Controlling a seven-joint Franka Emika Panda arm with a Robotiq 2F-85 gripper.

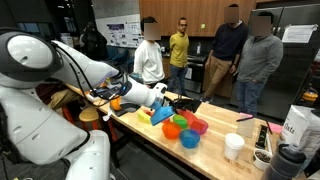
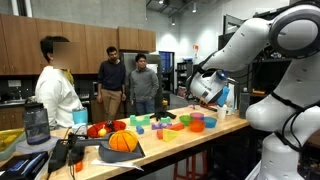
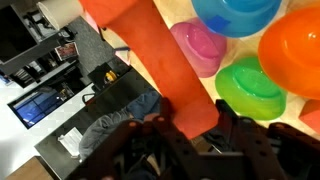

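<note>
A long, flat red-orange object runs down the wrist view from the top edge to between the dark fingers. My gripper is shut on its near end. Close beside it in that view are a pink bowl, a green bowl, a blue bowl and an orange bowl. In exterior view 1 the gripper is over the table, at the left side of the bowl group; its fingertips are too small there to make out.
A white cup stands right of the bowls, with dark containers at the table's right end. Exterior view 2 shows a red bowl and an orange bowl farther along. Several people stand behind the table.
</note>
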